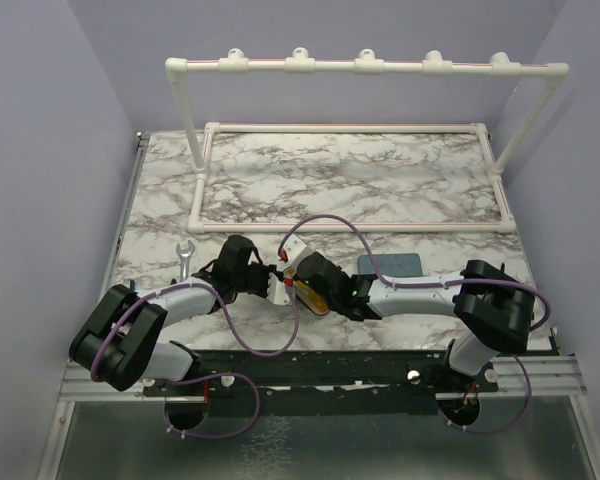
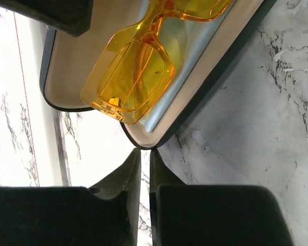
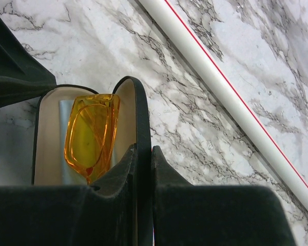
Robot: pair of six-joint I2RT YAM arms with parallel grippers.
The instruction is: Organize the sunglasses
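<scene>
Yellow sunglasses (image 2: 128, 77) lie folded on a pale blue cloth (image 3: 66, 113) inside an open, dark-edged case with beige lining (image 2: 66, 77). My left gripper is shut on the tip of the case's rim, at the bottom of the left wrist view. My right gripper is shut on the tall dark side of the case (image 3: 141, 107), beside the sunglasses. In the top view both grippers meet around the case at the front middle, largely hiding it.
A white pipe frame (image 1: 350, 227) runs behind the case. A wrench (image 1: 184, 255) lies at the left, and a dark grey flat object (image 1: 400, 264) at the right. The marble inside the frame is clear.
</scene>
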